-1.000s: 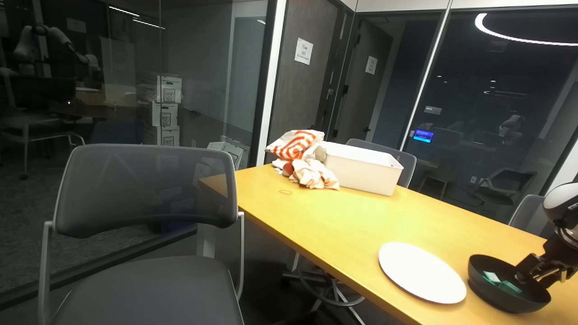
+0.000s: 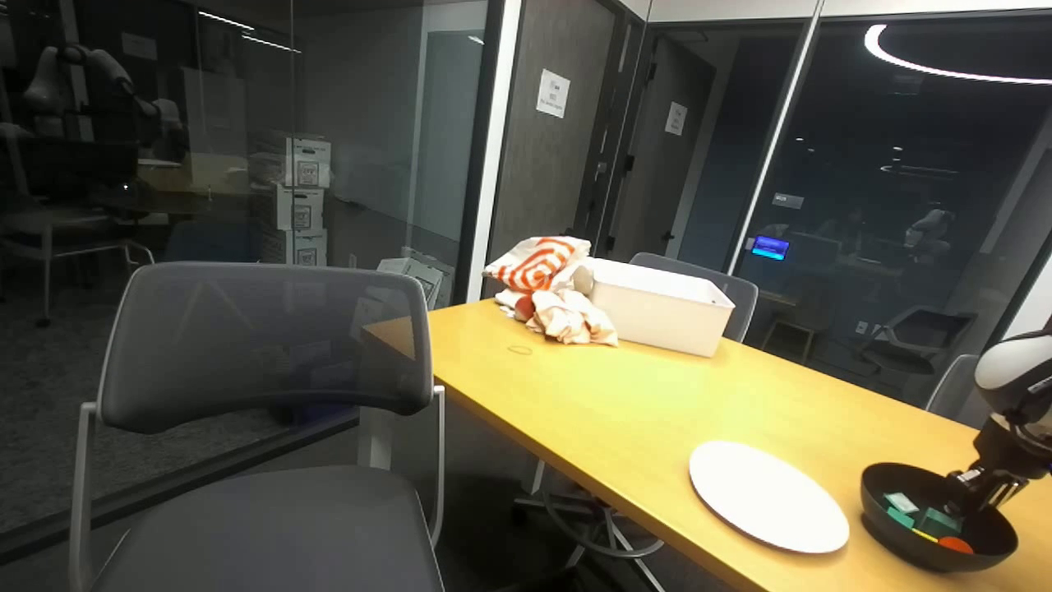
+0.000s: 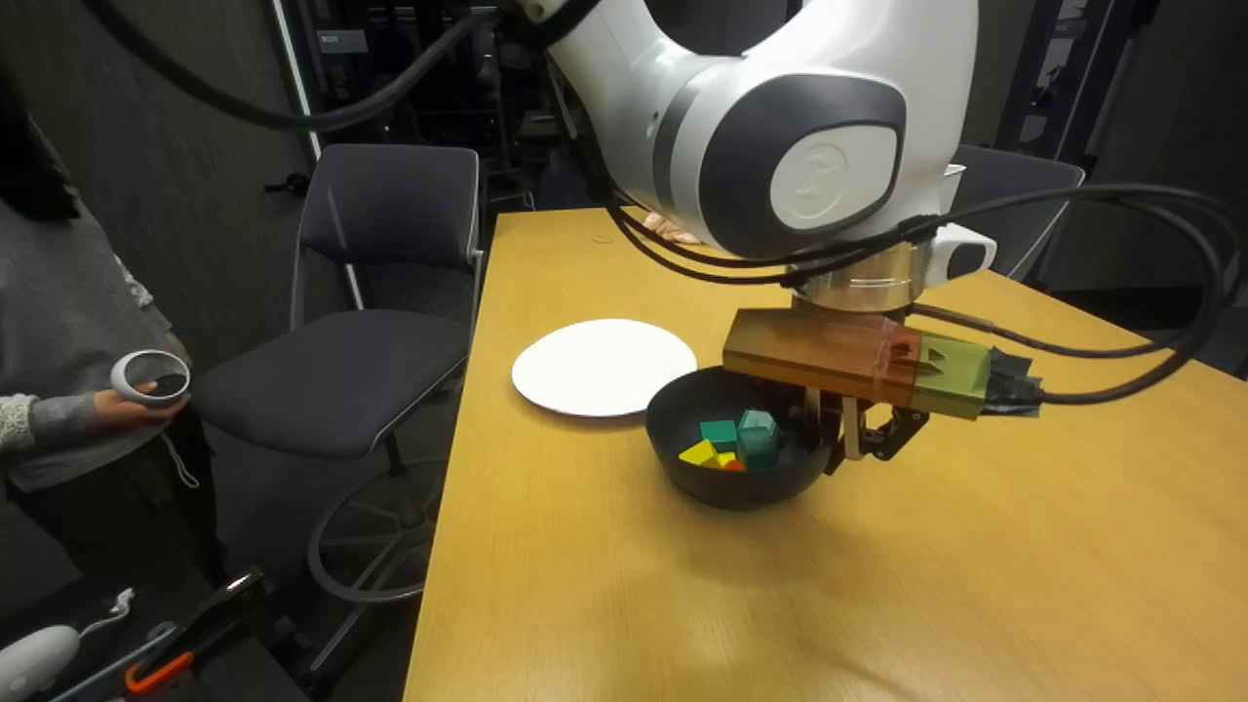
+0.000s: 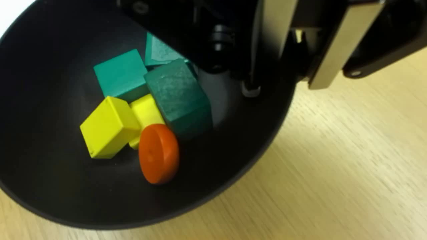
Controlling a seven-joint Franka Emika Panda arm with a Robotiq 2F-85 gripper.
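Note:
A black bowl (image 3: 737, 491) holds several small pieces. Inside it the wrist view shows a dark green block (image 4: 182, 98), a lighter green block (image 4: 122, 76), a yellow block (image 4: 108, 128) and an orange rounded piece (image 4: 158, 154). Another yellow piece and a further green one are partly hidden. My gripper is shut on the bowl's rim, one finger inside the wall and the other outside. In exterior view 2 the gripper (image 3: 833, 445) is at the bowl's right side. Whether the bowl's base touches the table cannot be told.
A white plate (image 3: 603, 369) lies close beside the bowl. At the table's far end are a white bin (image 2: 656, 311) and a crumpled bag (image 2: 542, 266). Clear wood lies between them and the plate. A person (image 3: 88, 328) stands past the left edge.
The bowl has shifted slightly to the right in exterior view 1 and its inside shows more, with yellow and orange pieces now visible. My gripper and wrist have changed angle at its rim.

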